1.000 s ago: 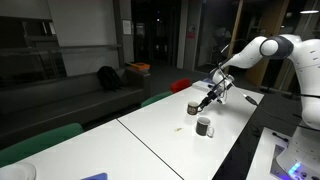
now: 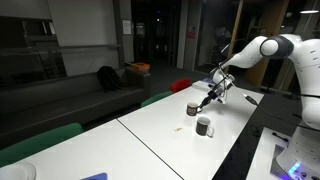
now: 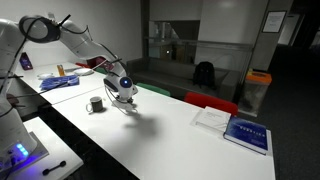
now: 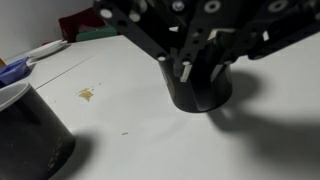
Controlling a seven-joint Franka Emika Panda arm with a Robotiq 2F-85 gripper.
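In the wrist view a black mug [image 4: 196, 96] stands on the white table, directly beyond my gripper. My fingers are closed at the near upper part of this mug; whether they grip its rim or its handle cannot be made out. Exterior view 1 has the same mug [image 2: 192, 109] at the left of the gripper [image 2: 202, 104]. A second dark mug [image 2: 205, 127] stands apart, closer to that camera, and fills the left edge of the wrist view [image 4: 30, 140]. From the opposite side, the gripper [image 3: 122, 100] is low over the table, beside the second mug [image 3: 96, 104].
A small tan scrap [image 4: 86, 94] lies on the table between the mugs. Blue items [image 3: 60, 82] sit at the table's far left, and a white tray [image 3: 212, 120] and a blue box [image 3: 246, 133] at its right. The middle is clear.
The arm has shifted very slightly at the black mug. Both mugs appear in the same places.
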